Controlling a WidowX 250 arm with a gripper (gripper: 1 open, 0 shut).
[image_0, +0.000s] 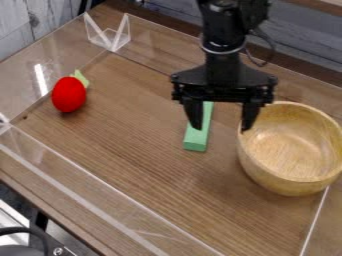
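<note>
The black gripper (219, 110) hangs in the upper middle of the camera view, open, its two fingers spread to left and right. Below it a green block (197, 139) lies on the wooden table, partly hidden under the gripper. A tan wooden bowl (287, 165) sits to the right, just beside the right finger. A red oval object (70, 94) lies at the left, with a small light-green piece (80, 78) behind it.
A clear plastic stand (106, 32) is at the back left. The front and middle-left of the table (134, 190) are bare. A dark cable runs at the bottom left corner.
</note>
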